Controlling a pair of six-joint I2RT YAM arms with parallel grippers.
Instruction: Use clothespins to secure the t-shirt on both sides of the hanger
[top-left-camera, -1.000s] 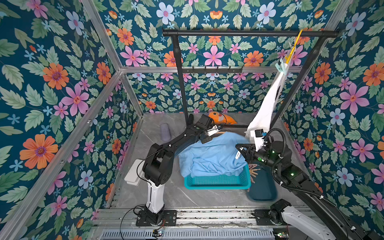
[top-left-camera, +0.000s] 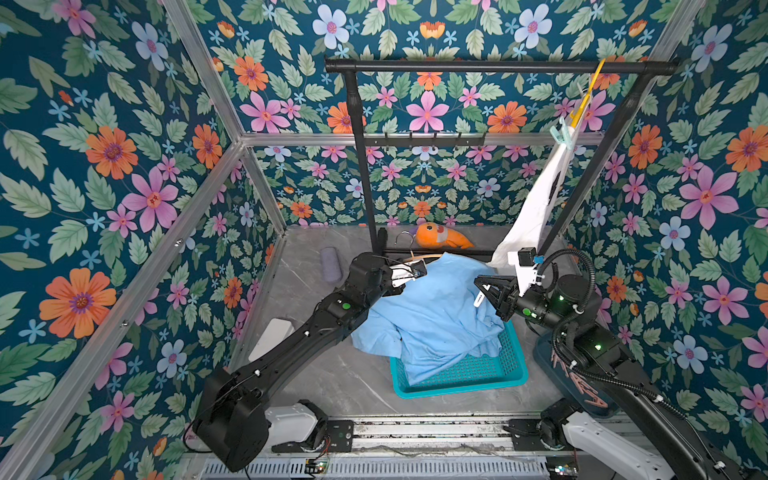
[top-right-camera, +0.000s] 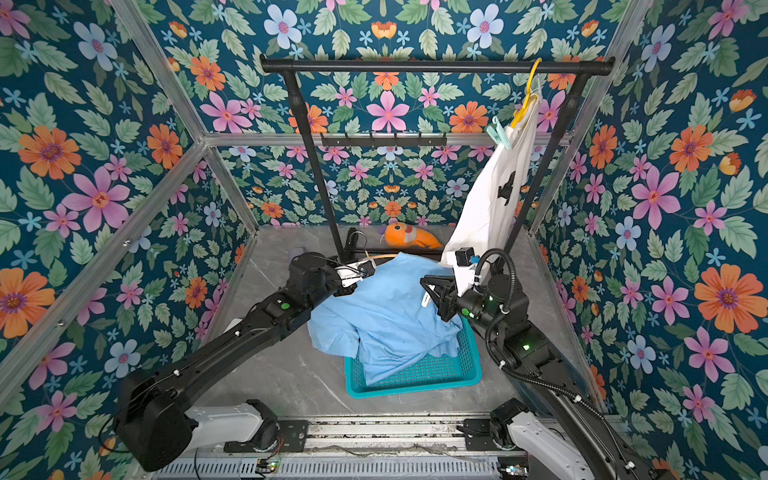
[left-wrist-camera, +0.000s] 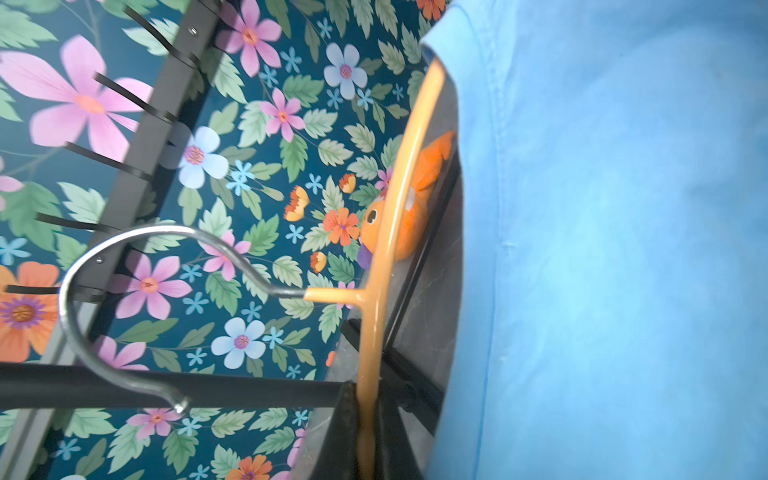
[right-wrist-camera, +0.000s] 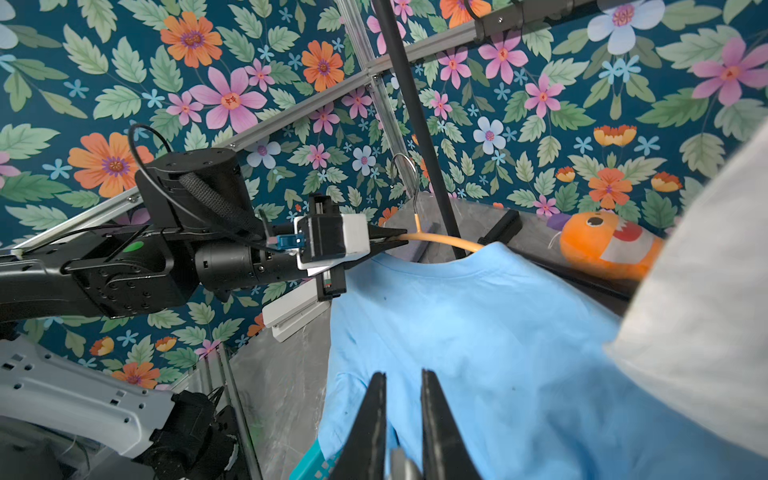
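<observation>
An orange hanger with a metal hook (left-wrist-camera: 400, 184) runs into the neck of the light blue t-shirt (top-left-camera: 432, 312), which is draped over a teal basket (top-left-camera: 456, 384). My left gripper is shut on the hanger near the hook's stem. My right gripper is shut over the shirt's front, with a small pale object between its fingertips, too cut off to identify surely. Teal clothespins (top-right-camera: 500, 132) sit high up by a yellow hanger that carries a white garment (top-right-camera: 480, 208) at the rack's right.
A black rack (top-left-camera: 496, 67) spans the back. An orange plush toy (top-left-camera: 436, 236) lies behind the shirt. A grey roll (top-left-camera: 329, 264) lies on the left. A dark tray (top-left-camera: 576, 376) is at the right, partly under my right arm.
My left arm has swung leftward with the hanger, and the blue shirt has shifted and spread lower toward the front. The basket has moved slightly right. My right arm has barely moved.
</observation>
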